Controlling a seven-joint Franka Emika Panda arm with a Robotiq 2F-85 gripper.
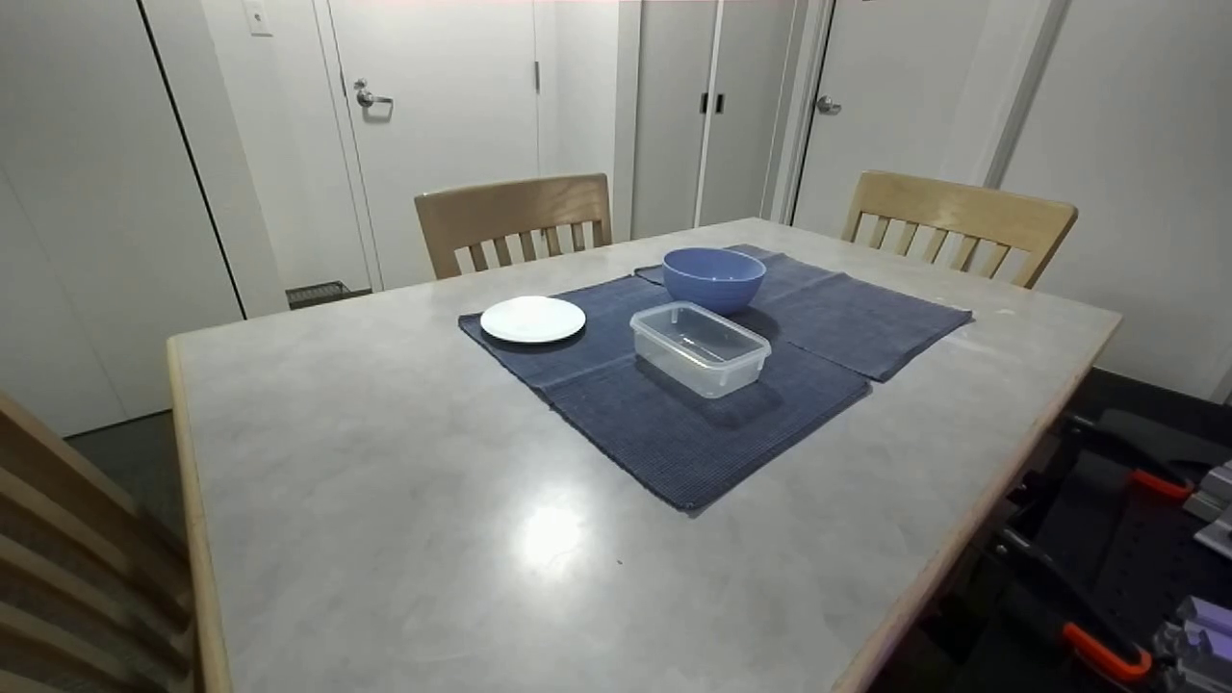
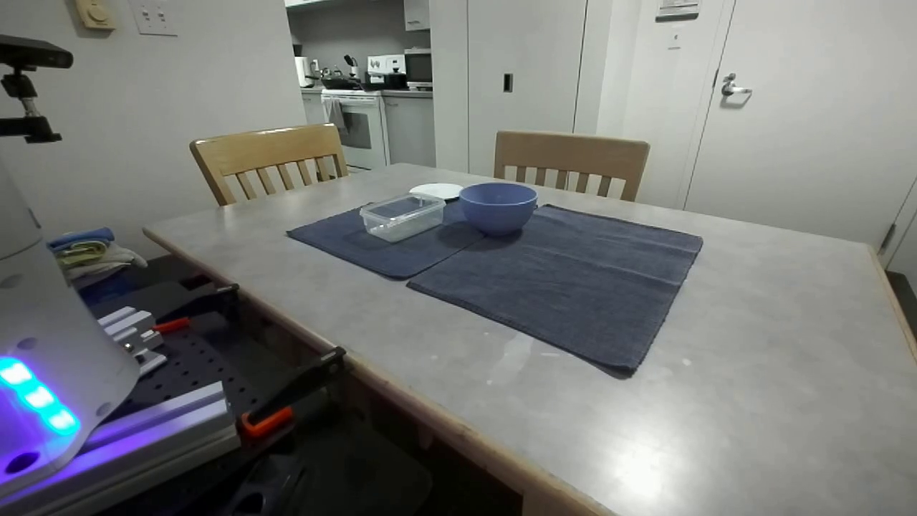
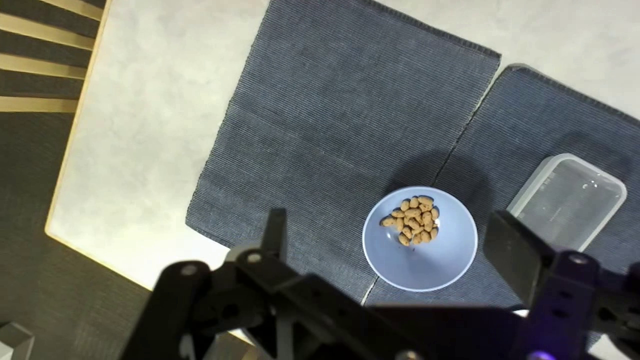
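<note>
Looking down in the wrist view, I see a blue bowl holding a small heap of brown nuts. My gripper stands open high above it, its fingers wide apart on either side and nothing between them. A clear plastic container looks empty and sits on the dark blue placemats beside the bowl. On the far side lies a white plate, flat and bare; the gripper hides most of it in the wrist view. Neither exterior view shows the gripper.
The grey table is bare around the placemats. Wooden chairs stand along its edges. Clamps with orange parts and metal rails lie beside the robot's base, at the table's side.
</note>
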